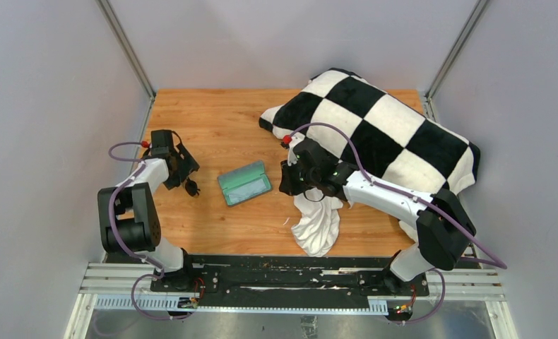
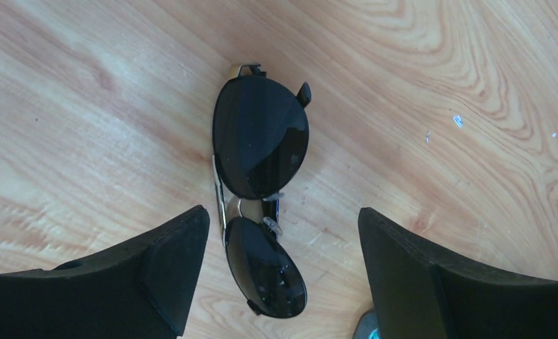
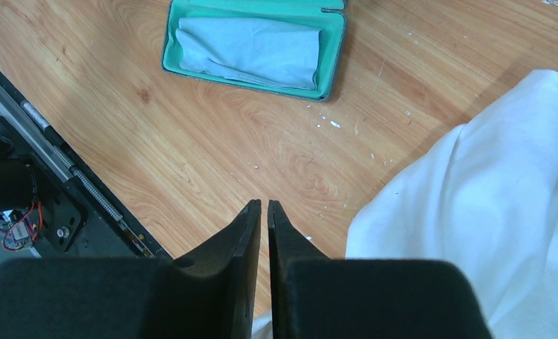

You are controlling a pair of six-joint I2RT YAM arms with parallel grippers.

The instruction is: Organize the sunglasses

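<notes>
The dark sunglasses (image 2: pixel 260 138) lie on the wooden table with lenses facing up, and one round lens stands out in the top view (image 1: pixel 192 188). Over them my left gripper is wide open, its fingers on either side and apart from the frame. A teal case (image 1: pixel 241 174) lies open in the middle of the table; a folded light-blue cloth (image 3: pixel 251 49) rests inside it. To the case's right hovers my right gripper, slightly open, with a narrow empty gap between its fingertips.
Crumpled white cloth (image 1: pixel 317 222) lies below the right arm. A checkered black-and-white cushion (image 1: pixel 382 134) fills the back right. Bare table (image 1: pixel 212 127) extends behind the case and in front of it.
</notes>
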